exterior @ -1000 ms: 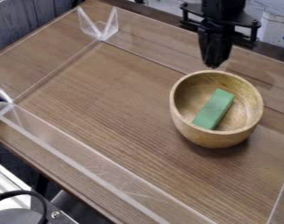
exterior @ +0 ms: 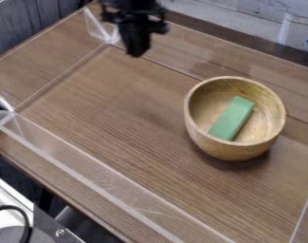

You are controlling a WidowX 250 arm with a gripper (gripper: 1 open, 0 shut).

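A wooden bowl [exterior: 201,112] sits on the right half of the table, with a green block [exterior: 231,120] lying inside it. My gripper [exterior: 137,49] is high at the top centre, dark and blurred, up and to the left of the bowl and apart from it. I see nothing held in it; its fingers are too blurred to make out clearly.
The wooden table [exterior: 105,142] is clear across its middle and left. Clear plastic edging runs along the left side. A dark cable and a grey metal part [exterior: 9,228] are at the bottom left corner.
My gripper has moved left across the top of the view, away from above the bowl toward the centre-left. The bowl and green block have not moved.
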